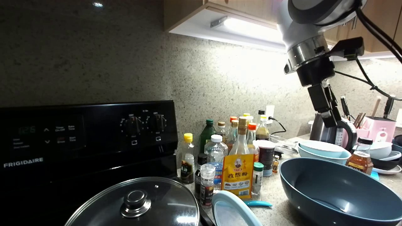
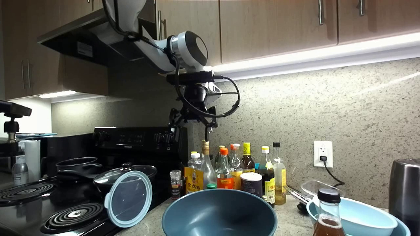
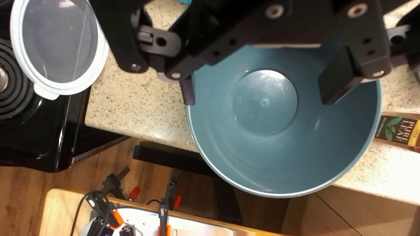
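My gripper [image 2: 191, 133] hangs in the air above the counter, its two fingers spread wide with nothing between them. Below it in the wrist view lies a large blue-grey bowl [image 3: 275, 165], empty inside. One finger pad [image 3: 341, 76] shows over the bowl's interior and the other over its left rim, both well above it. In exterior view 1 the gripper [image 1: 330, 117] is high over the bowl [image 1: 320, 205], clear of it. A round lid with a pale blue rim [image 2: 148, 204] leans at the counter's left edge, by the stove.
Several sauce bottles [image 2: 224, 173] and a yellow spice packet [image 1: 237, 180] crowd the counter by the wall. A tea bottle [image 1: 360, 158] and light blue bowls [image 1: 324, 156] stand right of the bowl. A glass-lidded pan [image 1: 162, 196] sits on the stove.
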